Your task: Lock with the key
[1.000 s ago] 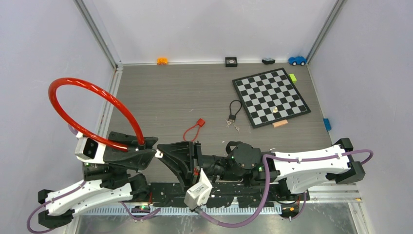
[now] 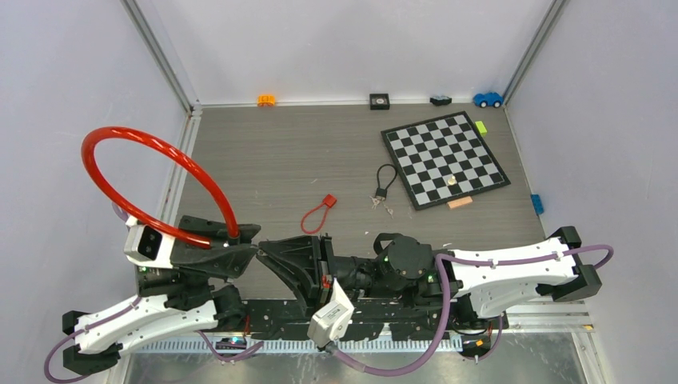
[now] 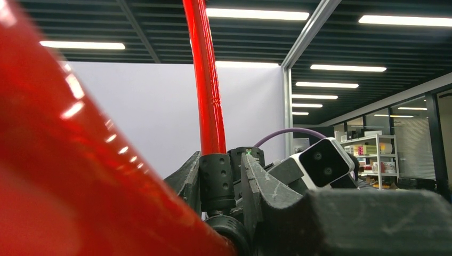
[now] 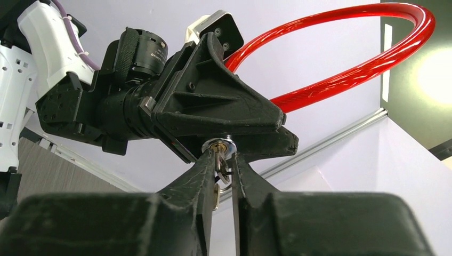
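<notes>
My left gripper (image 2: 244, 244) is shut on the large red U-lock (image 2: 160, 144), whose black end piece (image 3: 216, 181) sits between the fingers in the left wrist view. In the right wrist view the lock's silver keyhole (image 4: 226, 145) faces my right gripper, with a key (image 4: 222, 166) at it. The right fingertips are close around the key, nearly meeting; whether they grip it is unclear. How far the key is inserted cannot be told.
On the table lie a red cable seal (image 2: 328, 200), a black looped lock with keys (image 2: 381, 193), a chessboard (image 2: 432, 164) and small toys along the edges. The middle left is clear.
My right gripper has shifted and turned very slightly at the lock's end. The left gripper and red lock have barely moved.
</notes>
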